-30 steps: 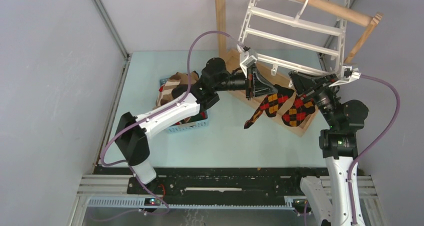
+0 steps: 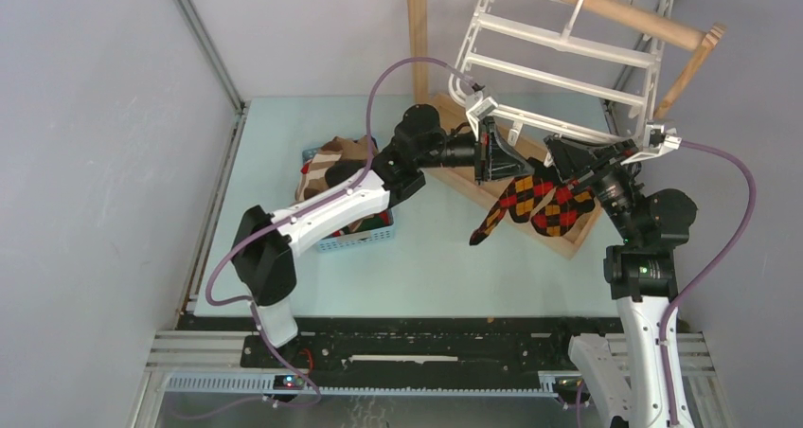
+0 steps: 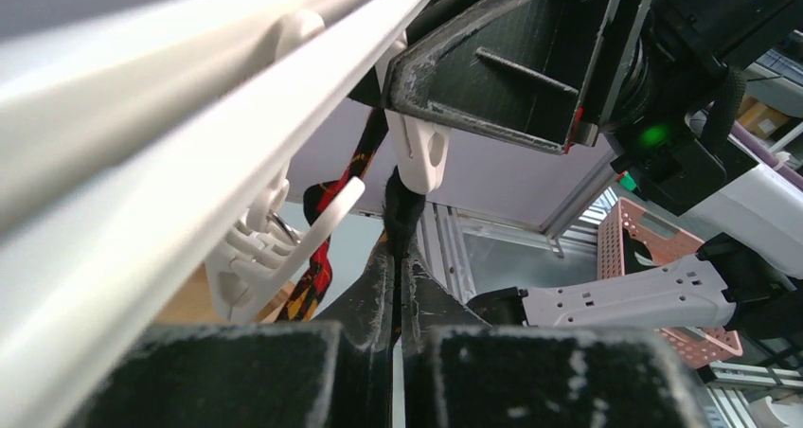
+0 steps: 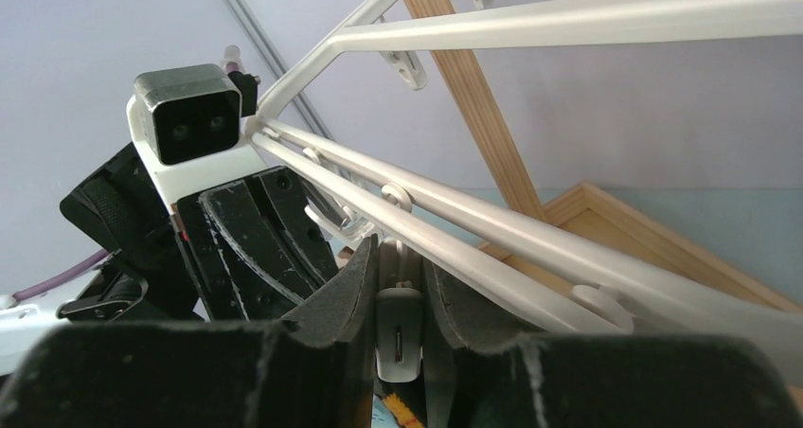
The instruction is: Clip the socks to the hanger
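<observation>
Argyle socks (image 2: 520,199) in black, red and orange hang below the white hanger (image 2: 559,82). In the left wrist view, the black cuff (image 3: 403,210) is pinched between the fingertips of my left gripper, which is shut on it. The cuff's upper end meets the lower tip of a white clip (image 3: 420,153); whether it sits inside the clip's mouth cannot be told. My right gripper is shut on that clip, whose grey-white end (image 4: 399,329) shows between its fingers. Another white clip (image 3: 270,253) hangs nearby with patterned fabric behind it.
A blue basket (image 2: 358,242) of socks stands on the left of the table. Below the hanger lies a wooden tray (image 2: 568,246). Close to both grippers run the hanger's white bars (image 4: 455,258). The table's front middle is clear.
My left gripper has shifted slightly right and up toward the right gripper, carrying the sock cuff along, and the hanging toe has swung a little. The right arm stays put.
</observation>
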